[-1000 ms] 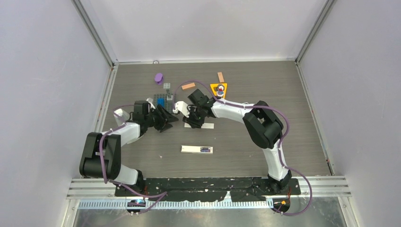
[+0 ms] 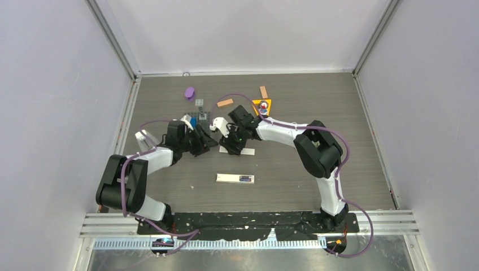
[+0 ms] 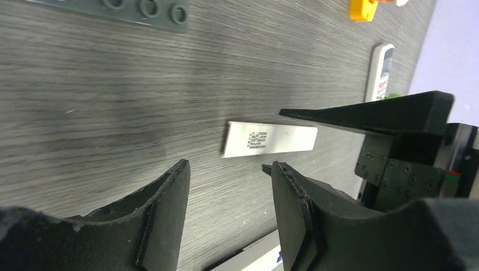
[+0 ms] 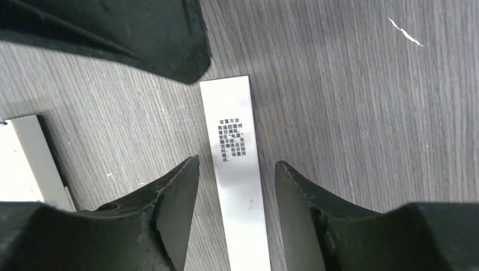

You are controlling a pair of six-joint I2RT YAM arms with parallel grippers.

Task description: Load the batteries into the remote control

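The white battery cover (image 2: 247, 152) lies flat on the table, printed side up; in the right wrist view it (image 4: 237, 180) runs lengthwise between the fingers of my right gripper, which stands open around it. My left gripper is open and empty, just left of the right one, with the cover (image 3: 268, 138) beyond its fingertips. The white remote body (image 2: 229, 178), with dark batteries visible at its right end, lies nearer the front edge. The right gripper's fingertips are hidden in the top view.
A grey brick plate (image 3: 96, 11), a yellow toy (image 2: 265, 104), wooden blocks (image 2: 225, 103) and a purple object (image 2: 190, 92) sit toward the back. The table's front middle and right are mostly clear. Both arms are close together at centre.
My left gripper has moved slightly right and down over the last second. The right gripper has shifted a little right. The remote body has not moved.
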